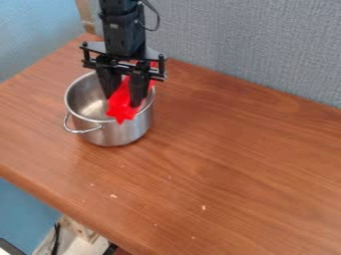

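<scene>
A steel pot with wire handles stands on the wooden table toward the back left. My black gripper reaches down into its mouth, shut on a bright red object. The red object is partly hidden by the fingers and hangs at the pot's right inner side. I cannot tell whether it touches the pot.
The wooden table is clear to the right and in front. A grey textured wall runs behind it. A light blue area lies beyond the left edge.
</scene>
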